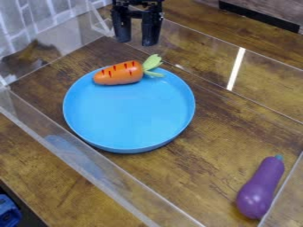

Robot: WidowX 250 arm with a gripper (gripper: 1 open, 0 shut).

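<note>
My gripper [136, 28] hangs at the top centre of the camera view, dark, its two fingers apart with nothing visible between them. It is above and behind a toy carrot [119, 74], orange with dark stripes and pale green leaves, which lies at the back edge of a round blue plate [128, 115]. A purple eggplant [260, 188] lies on the wooden surface at the lower right, apart from the plate.
Clear walls [119, 173] border the wooden surface [225, 124]. A blue object sits partly in view at the lower left corner.
</note>
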